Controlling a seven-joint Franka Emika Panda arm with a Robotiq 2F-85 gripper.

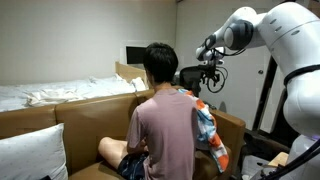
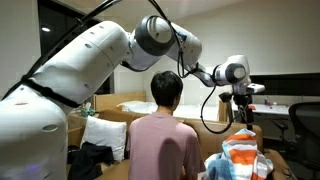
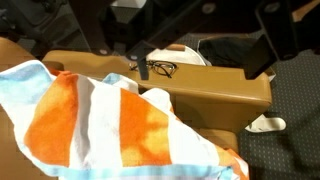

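A towel striped in orange, white and light blue lies draped over the arm of a brown sofa. The same towel shows at lower right in exterior view 2, and partly behind a seated person in exterior view 1. Above it hangs my gripper, its fingers spread wide with nothing between them. A pair of dark-framed glasses rests on the sofa top near one fingertip in the wrist view. My gripper is clear of the towel in exterior view 1.
A person in a pink shirt sits on the sofa, close beside the towel. A white pillow lies at the left. Behind the sofa stand a bed and a dark office chair.
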